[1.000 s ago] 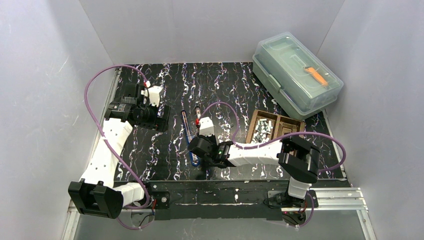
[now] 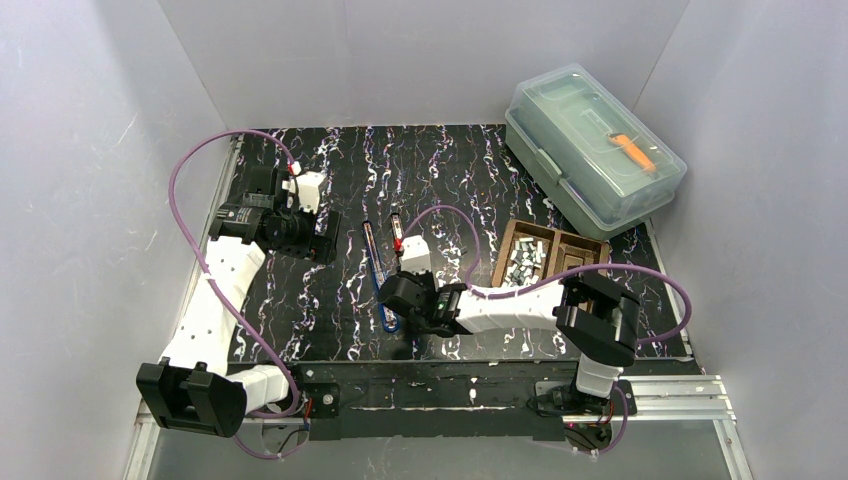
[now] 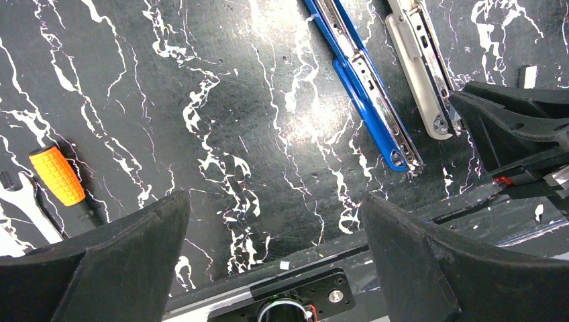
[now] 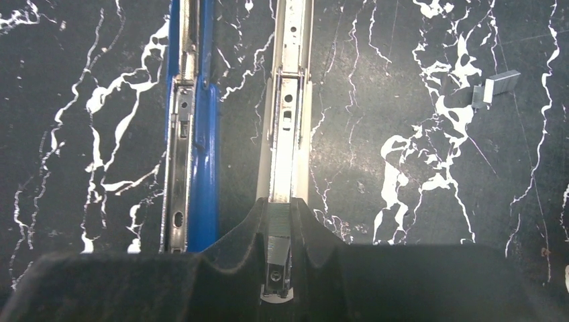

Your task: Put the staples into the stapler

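Note:
A beige stapler [image 4: 302, 147] lies opened out on the table, its metal channel [image 4: 287, 100] facing up. Close to the channel's front end, my right gripper is shut on a short strip of staples [image 4: 279, 225], which sits in or just over the channel; whether it is fully seated I cannot tell. The left wrist view shows the right fingers [image 3: 490, 121] at that stapler's front tip. Left of it lies a blue stapler [image 4: 204, 168], also opened out, its channel looking empty where visible. My left gripper hangs open over bare table, holding nothing.
A wooden box [image 2: 525, 256] with several staple strips stands on the right, before a green lidded case [image 2: 595, 145]. One loose staple strip [image 4: 502, 84] lies right of the staplers. An orange screwdriver [image 3: 57, 176] and a wrench [image 3: 30, 204] lie at left.
The right gripper has shifted very slightly to the right in the top view. The left arm, the staplers and the box look unmoved.

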